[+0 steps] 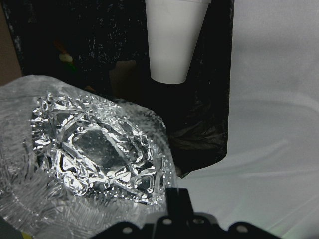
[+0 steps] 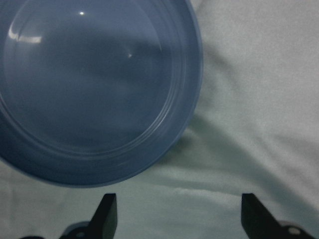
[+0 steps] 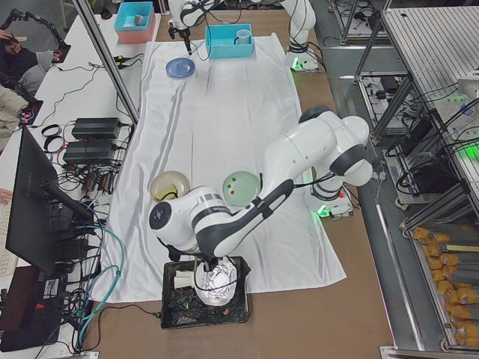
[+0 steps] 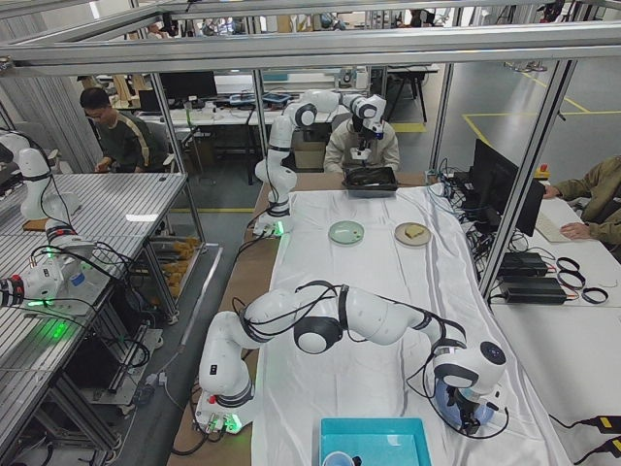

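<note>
My left gripper is shut on a crumpled foil bowl (image 1: 99, 149), which hangs over the black bin (image 3: 172, 314). In the left wrist view a white paper cup (image 1: 172, 45) lies in that bin. My right gripper is open, just beside and above the blue plate (image 2: 89, 89), with nothing between its fingers.
A green plate (image 3: 241, 188) and a beige plate (image 3: 161, 182) with a yellow item rest on the white cloth (image 3: 217, 120). A blue bin (image 4: 374, 442) stands near the right arm's base. The middle of the cloth is clear.
</note>
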